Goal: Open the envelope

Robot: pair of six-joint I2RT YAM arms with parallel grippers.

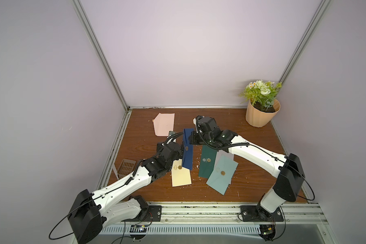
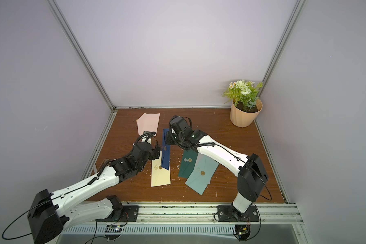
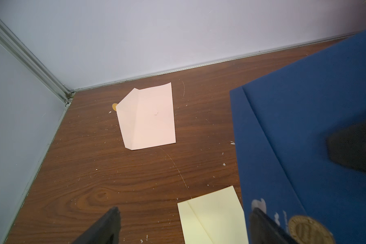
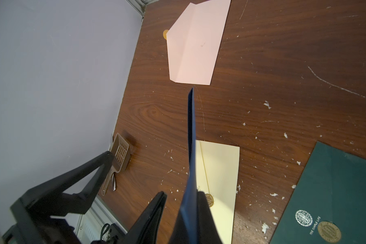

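A dark blue envelope (image 1: 187, 156) is held up off the table, its large side facing left in the left wrist view. My right gripper is shut on it, the thin edge-on paper passing between the fingers. The flap seam and a round gold seal (image 3: 311, 231) show on the envelope's side towards my left gripper. That gripper stands open to the left of the envelope, with nothing held; one fingertip (image 3: 266, 227) overlaps the seal side in view. Whether it touches the paper I cannot tell. The flap looks closed along its seam.
Below lie a cream envelope (image 4: 219, 174), a dark green one (image 4: 333, 187) and a light teal one (image 1: 223, 172). A pink envelope (image 3: 154, 118) lies at the back left, a flowerpot (image 1: 260, 116) at the back right. The back middle of the table is clear.
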